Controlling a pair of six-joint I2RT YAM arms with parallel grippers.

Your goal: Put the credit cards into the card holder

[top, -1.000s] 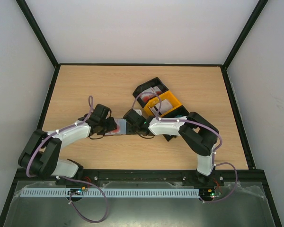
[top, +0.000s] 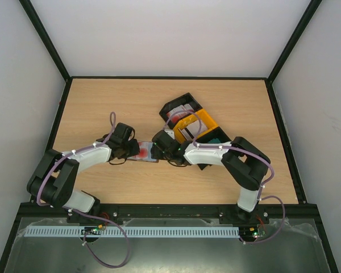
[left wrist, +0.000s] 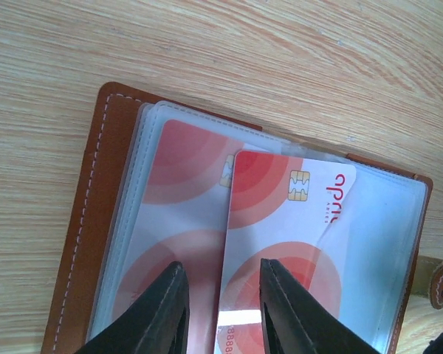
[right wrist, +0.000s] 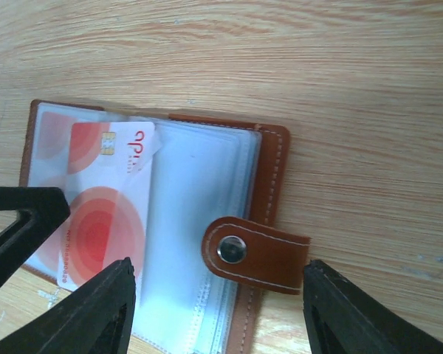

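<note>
An open brown card holder (right wrist: 268, 177) with clear sleeves lies on the table between both grippers. A red and white credit card (left wrist: 280, 214) rests in or on a sleeve (right wrist: 192, 177); another card (left wrist: 177, 162) shows beneath plastic at its left. My left gripper is part open over the card, fingers apart, with no card visibly lifted between them. My right gripper stands open over the holder's snap strap (right wrist: 273, 258), its fingers on either side. In the top view both grippers partly hide the holder.
Black and yellow trays (top: 210, 121) with more cards (top: 191, 130) stand at the back right, partly under the right arm. The back left and front middle of the table (top: 113, 96) are clear.
My left gripper has shifted slightly away from the front edge and rightward since a second ago. My right arm has moved slightly to the right.
</note>
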